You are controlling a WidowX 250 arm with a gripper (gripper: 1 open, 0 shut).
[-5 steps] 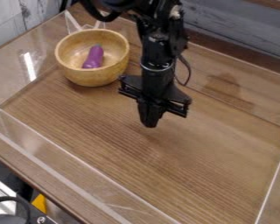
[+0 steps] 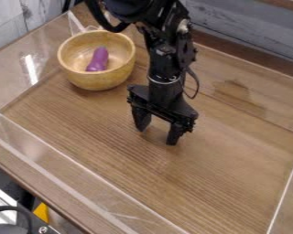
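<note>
The black gripper [image 2: 159, 117] hangs low over the middle of the wooden table [image 2: 136, 174], its two fingers apart and pointing down near the surface. I see nothing held between them; whether the fingertips touch the wood I cannot tell.
A yellow bowl [image 2: 76, 75] with a purple object [image 2: 98, 58] inside stands at the upper left, left of the arm. The table is clear to the front and right. Cables and a small yellow item lie off the lower left edge.
The gripper has come down and slightly toward the front of the table. The bowl and purple object have not moved.
</note>
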